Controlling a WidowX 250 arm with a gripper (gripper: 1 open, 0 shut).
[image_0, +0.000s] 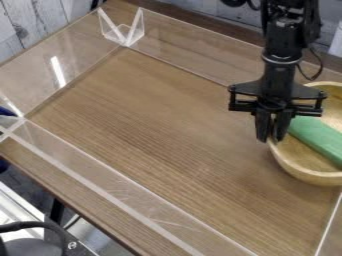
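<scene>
The black gripper (271, 124) hangs from the arm at the right, its fingertips at the near-left rim of a light wooden bowl (310, 167). Whether the fingers are closed on that rim is hard to tell. A green elongated object (319, 134) lies in the bowl, which is cut off by the right edge of the view.
The wooden table (140, 135) is clear across its middle and left. Clear plastic borders run along its edges, with a clear angular piece (120, 30) at the back left. A dark round object (30, 240) is at the bottom left, off the table.
</scene>
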